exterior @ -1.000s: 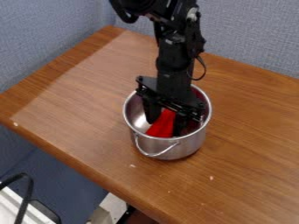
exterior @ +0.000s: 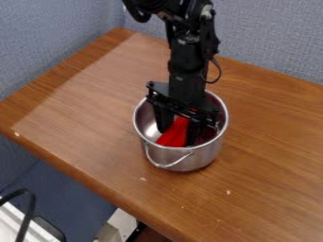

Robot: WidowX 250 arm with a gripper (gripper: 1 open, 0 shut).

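Observation:
In the camera view my black gripper (exterior: 184, 118) reaches down from above into a silver metal pot (exterior: 177, 159) with a thin wire handle across its front. Inside the pot a red object (exterior: 173, 134) shows between and under my fingers. The fingertips are down among dark shapes in the pot, so I cannot see clearly how they stand on the red object.
The pot stands on a wooden table (exterior: 76, 104), with bare wood to the left, right and front. Blue-grey padded walls line the back and left. A white object (exterior: 10, 219) with a black cable lies beyond the table's lower left edge.

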